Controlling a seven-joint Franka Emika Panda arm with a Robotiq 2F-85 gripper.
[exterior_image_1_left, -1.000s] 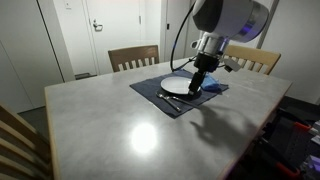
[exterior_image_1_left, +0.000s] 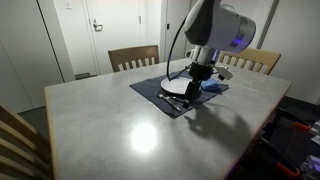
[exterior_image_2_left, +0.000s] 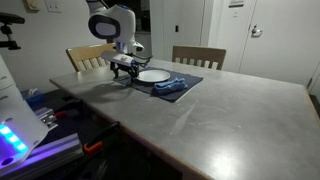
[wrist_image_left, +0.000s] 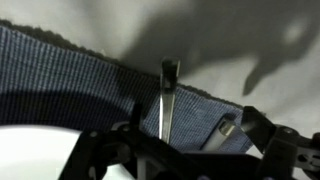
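Observation:
My gripper is open above the front edge of a dark blue woven placemat (wrist_image_left: 60, 75), nothing held between its fingers. In the wrist view, a slim metal utensil handle (wrist_image_left: 167, 105) lies between the fingers, nearer the left one. A second metal handle (wrist_image_left: 219, 133) lies close to the right finger; the far ends of both are cut off or hidden. A white plate (wrist_image_left: 40, 155) fills the lower left corner. In exterior view 1, the gripper (exterior_image_1_left: 188, 98) hangs low over the mat, just in front of the plate (exterior_image_1_left: 174, 86).
A folded blue cloth (exterior_image_2_left: 172, 86) lies on the mat beside the plate. Chairs (exterior_image_1_left: 135, 57) stand around the table. The white tabletop (exterior_image_1_left: 100, 120) left of the mat is clear in exterior view 1.
In exterior view 1, my gripper has come down toward the placemat in front of the plate. The plate, cloth and mat appear unmoved.

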